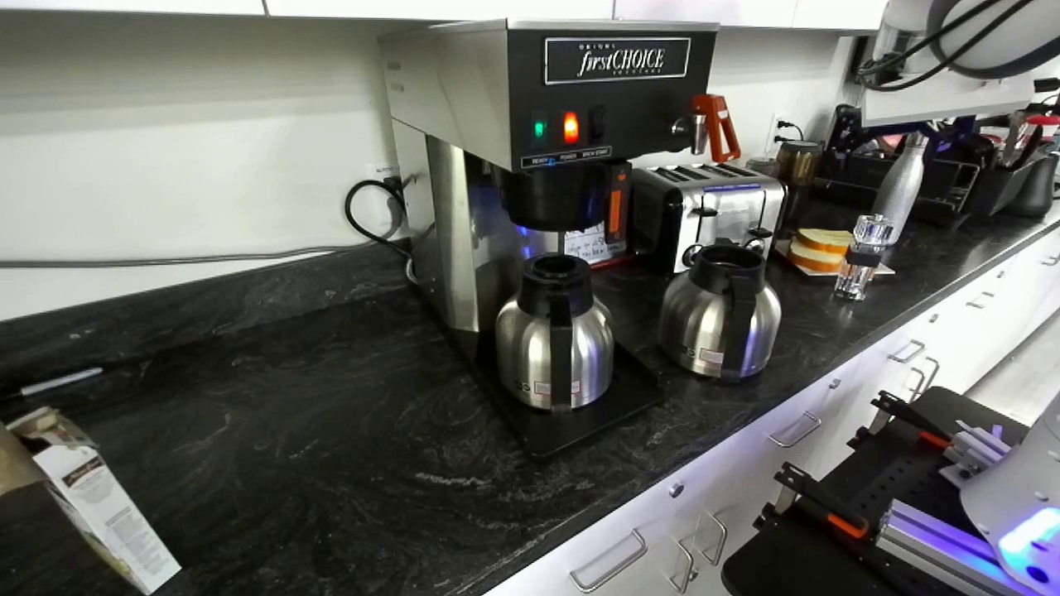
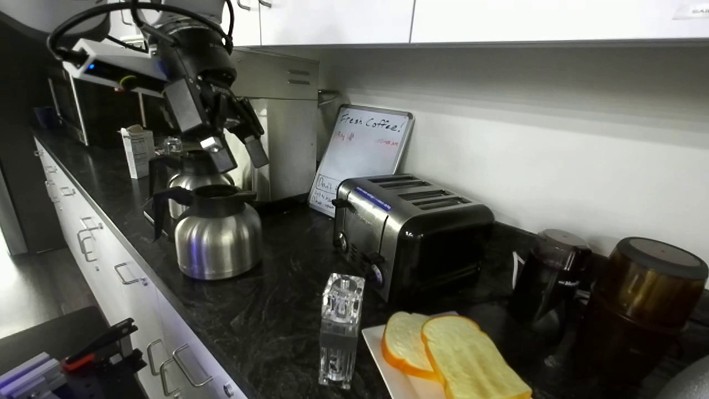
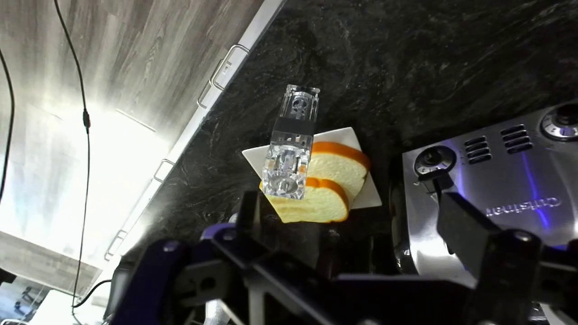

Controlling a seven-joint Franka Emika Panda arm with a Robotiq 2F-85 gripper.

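Observation:
My gripper (image 2: 239, 154) is open in exterior view 2, pointing down above the counter with nothing between its fingers. In the wrist view the two fingers (image 3: 250, 212) stand wide apart. Between and beyond them appear a clear grinder with a dark band (image 3: 292, 127) and two bread slices (image 3: 319, 200) on a white plate (image 3: 368, 199). To the right is a steel toaster (image 3: 493, 184) with dials and a lever. In exterior view 1 the toaster (image 1: 730, 204) stands beside the coffee maker; the arm is at the upper right and the fingers cannot be made out.
One steel carafe (image 1: 556, 353) sits on the coffee maker's (image 1: 447, 189) base, another carafe (image 1: 720, 318) on the counter beside it. A metal bottle (image 1: 901, 189) stands behind the grinder. Upper cabinets (image 2: 498, 20) hang overhead. The counter left of the coffee maker is mostly clear.

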